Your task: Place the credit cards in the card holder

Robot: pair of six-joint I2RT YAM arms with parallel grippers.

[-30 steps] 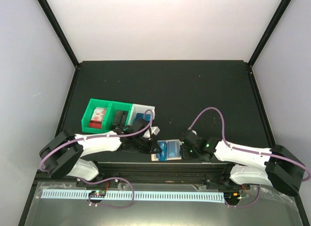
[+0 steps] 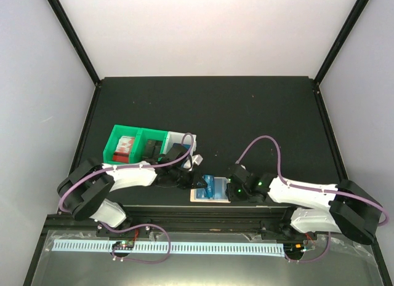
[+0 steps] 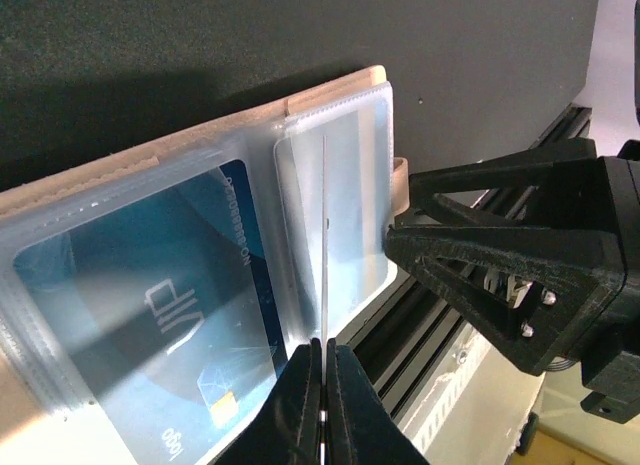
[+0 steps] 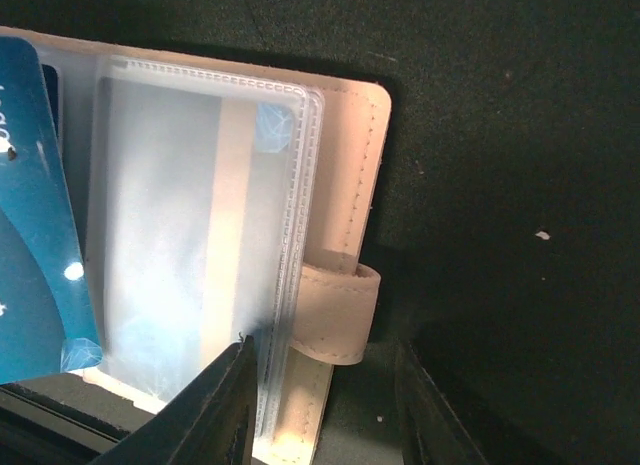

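Note:
The open card holder (image 2: 218,197) lies at the table's front edge, with a beige backing and clear sleeves (image 4: 170,225). A blue card (image 3: 160,315) shows in its left sleeve; the sleeve beside it looks empty. My left gripper is shut on a thin blue card, held edge-on just over the holder. My right gripper is part open at the holder's right edge, one finger by the sleeve's edge, the other beside the beige strap (image 4: 330,315), nothing visibly held.
A green divided box (image 2: 138,132) with red and dark items and a white tray (image 2: 184,137) stand behind the left arm. The back and right of the black table are clear.
My left arm has shifted slightly right and back over the last second. The right arm has moved very little, and the holder appears nudged slightly left.

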